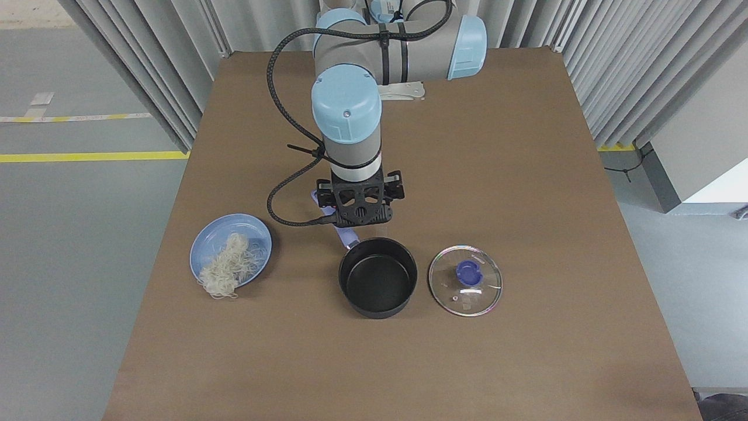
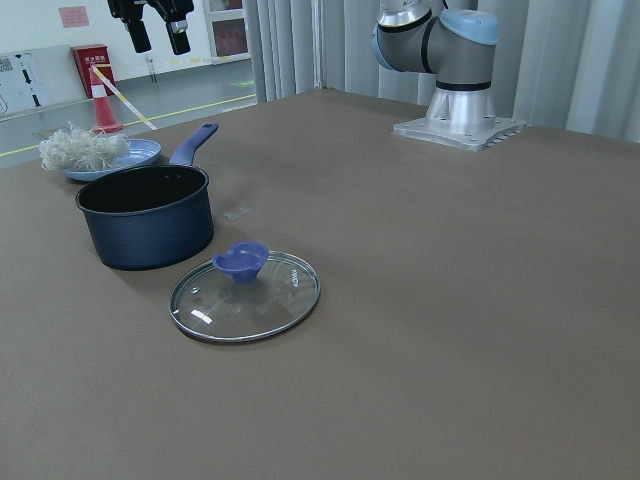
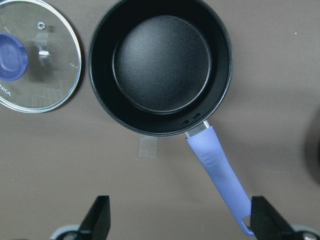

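A dark saucepan point(image 1: 378, 280) point(image 2: 147, 225) point(image 3: 161, 67) with a lavender handle point(image 3: 217, 170) sits empty and uncovered mid-table. Beside it lies its glass lid point(image 1: 459, 294) point(image 2: 245, 310) point(image 3: 45, 80) with a blue knob point(image 1: 468, 273) point(image 2: 240, 262) point(image 3: 11, 57). A blue plate point(image 1: 210, 245) point(image 2: 138, 152) holds pale, stringy noodle-like strands point(image 1: 228, 273) point(image 2: 82, 148). My gripper point(image 2: 160, 42) hangs open above the table over the handle's end, nothing between its fingers; in the front view the arm's head covers it.
The brown table point(image 1: 561, 330) point(image 2: 450, 300) is clear toward its front and on the lid's far side from the pan. The arm's base point(image 2: 459, 130) stands at the back edge, before grey curtains. A small clear patch point(image 3: 148, 147) lies beside the pan.
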